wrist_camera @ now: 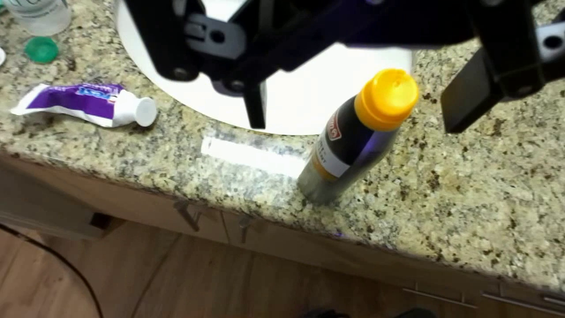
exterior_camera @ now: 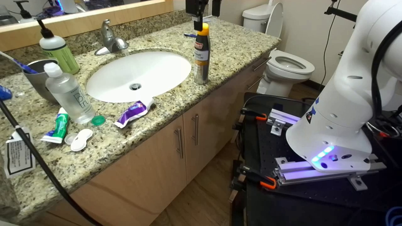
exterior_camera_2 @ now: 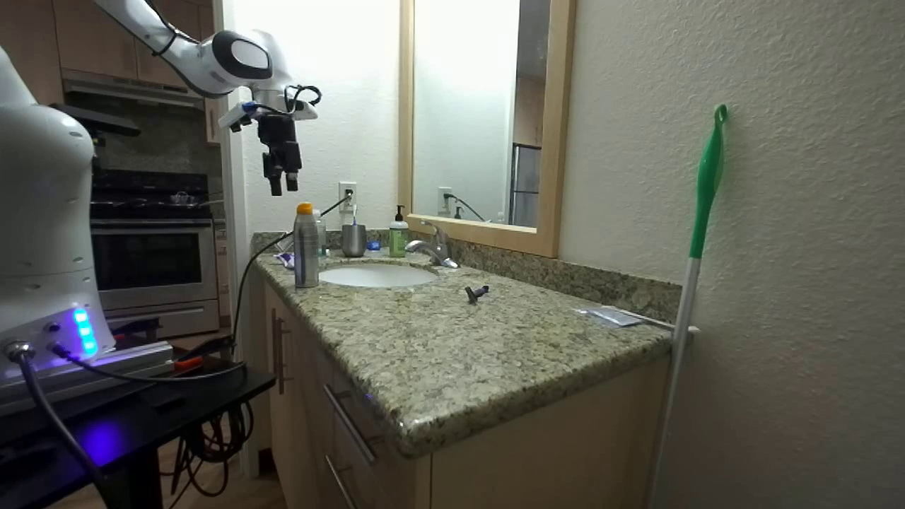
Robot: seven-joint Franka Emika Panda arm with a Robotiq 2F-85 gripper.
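A dark spray can with a yellow cap point(wrist_camera: 389, 100) stands upright on the granite counter, close to its front edge and beside the sink. In the wrist view my gripper is open, its two black fingers wide apart, with the can seen below and between them. From the second exterior view, the gripper point(exterior_camera_2: 283, 188) hangs above the counter, clear of the spray can point(exterior_camera_2: 306, 250). In the first exterior view, one finger overlaps the top of the spray can point(exterior_camera: 202, 56). Nothing is held.
The sink point(exterior_camera: 139, 75) lies beside the can. A purple toothpaste tube point(exterior_camera: 133, 112), a clear bottle point(exterior_camera: 71, 94), a grey cup point(exterior_camera: 39, 81) and a soap dispenser point(exterior_camera: 58, 49) stand or lie on the far side. The counter point(exterior_camera_2: 475, 356) toward the toilet is mostly clear.
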